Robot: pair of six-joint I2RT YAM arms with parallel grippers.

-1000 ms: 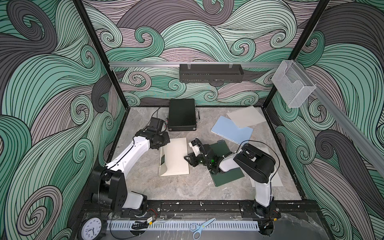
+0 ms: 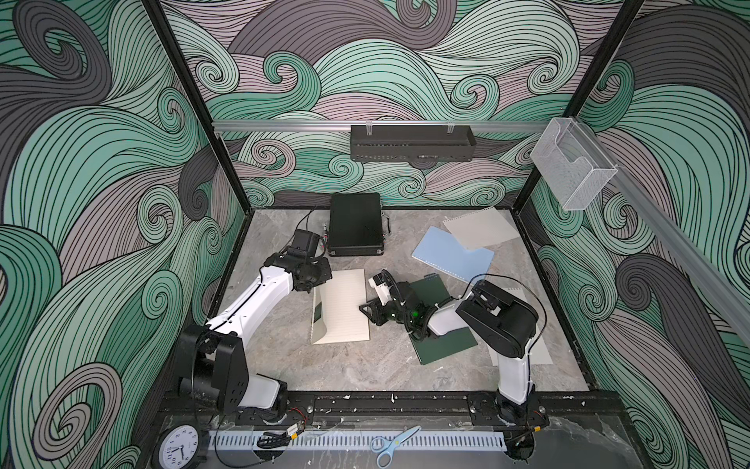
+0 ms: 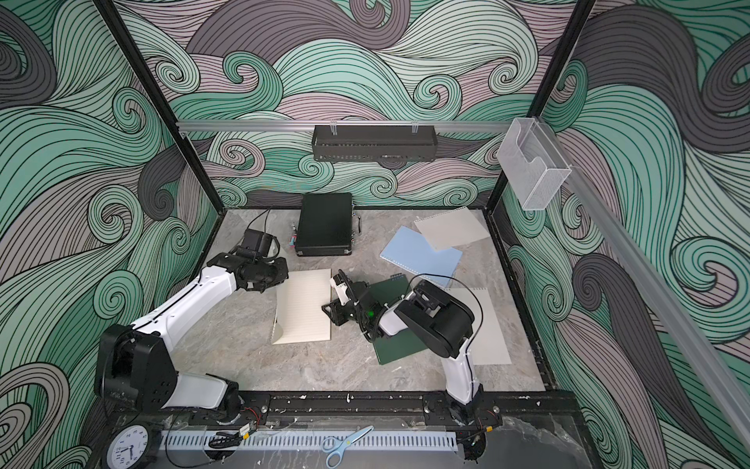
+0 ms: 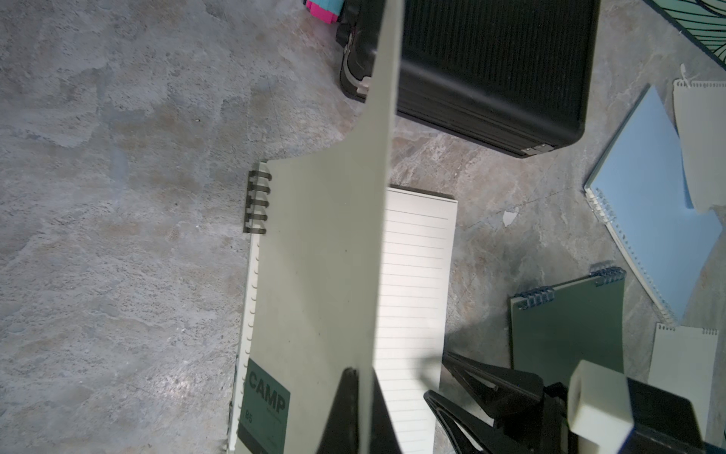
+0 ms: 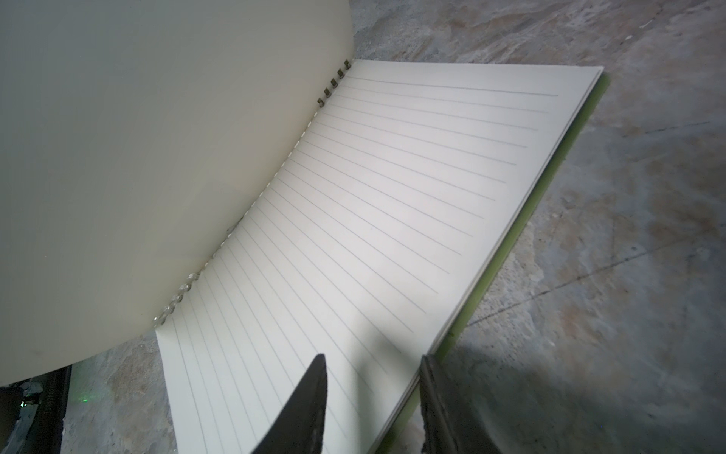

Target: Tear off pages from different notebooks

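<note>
A spiral notebook lies open on the table, its lined page (image 5: 393, 174) bare. Its pale cover (image 4: 317, 287), with a green CAMP label, is lifted off the pages. My left gripper is shut on the free edge of that cover, a thin sheet between its fingers. At the notebook's right edge, my right gripper stands open; one fingertip is over the page and the other by the edge (image 5: 491, 276) of the page stack. Whether it touches the paper cannot be told.
A dark green notebook (image 2: 445, 342) lies under the right forearm. A blue notebook (image 2: 449, 251) and a loose grey sheet (image 2: 488, 228) are at the back right. Another torn sheet (image 2: 539, 348) lies far right. A black case (image 2: 355, 222) stands behind. Table front left is clear.
</note>
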